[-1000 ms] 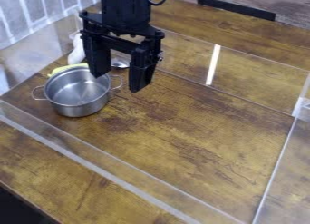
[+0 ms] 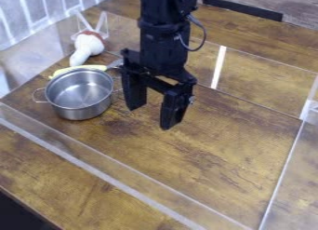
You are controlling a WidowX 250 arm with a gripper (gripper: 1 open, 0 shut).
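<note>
My gripper [image 2: 155,101] hangs over the middle of the wooden table, dark and open, its two fingers apart with nothing seen between them. To its left stands an empty steel pot [image 2: 81,96] with side handles, apart from the gripper. A yellow elongated object [image 2: 74,70] lies behind the pot, and a white plush toy [image 2: 87,46] is farther back. A small metallic item is partly hidden behind the arm.
The wooden table [image 2: 211,169] is clear at the front and right. Clear panels edge the workspace, and a white brick wall [image 2: 32,15] stands at the back left.
The arm has moved forward and right, away from the pot, showing more of it. The pot and other objects look unmoved.
</note>
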